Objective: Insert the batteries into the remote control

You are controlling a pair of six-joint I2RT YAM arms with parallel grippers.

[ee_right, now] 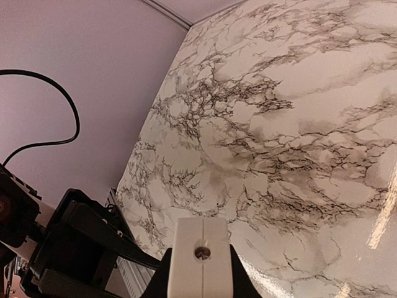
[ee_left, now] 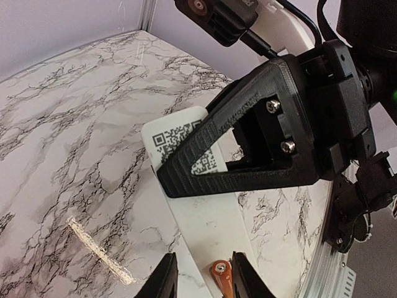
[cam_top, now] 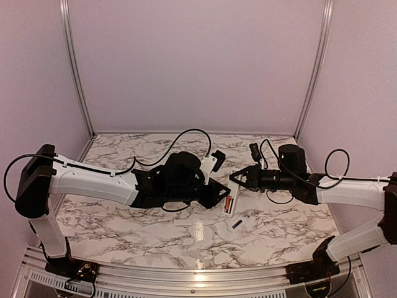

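Note:
A white remote control with a QR label is held by my right gripper point(cam_top: 233, 176), shut on its upper end; in the right wrist view its white end point(ee_right: 200, 267) fills the fingers. Its lower part shows an orange battery point(ee_left: 223, 278) in the open compartment. My left gripper is just over that battery end, its fingers part open and apart, with the battery behind the gap between them. A loose dark battery point(cam_top: 237, 223) lies on the table below the remote.
The marble table point(cam_top: 124, 236) is clear to the left and behind the arms. Walls and metal rails point(cam_top: 192, 273) border it.

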